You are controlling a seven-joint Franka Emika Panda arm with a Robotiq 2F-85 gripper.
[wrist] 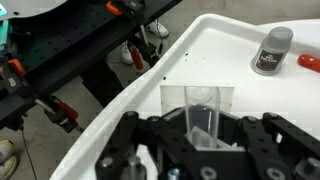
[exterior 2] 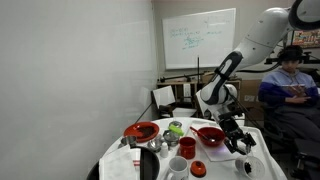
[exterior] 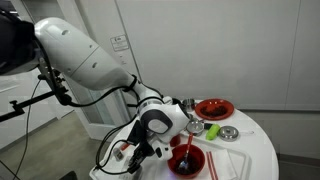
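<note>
My gripper is shut on a clear, upright cylindrical container [wrist: 203,98] in the wrist view. Black fingers flank it on both sides, and its lower part is hidden among them. In exterior view 1 the gripper [exterior: 148,152] is low over the near left of the white table, left of a red pan [exterior: 194,160]; the container cannot be made out there. Exterior view 2 shows the gripper [exterior 2: 238,142] at the table's right side. The white tray lies behind the container in the wrist view.
A grey-capped bottle [wrist: 272,50] and a red item [wrist: 309,62] stand or lie on the white tray [wrist: 205,60]. A red plate [exterior: 214,108], metal bowls and a green item [exterior: 213,131] occupy the table's back. A white cup [exterior 2: 250,167] is close to the gripper.
</note>
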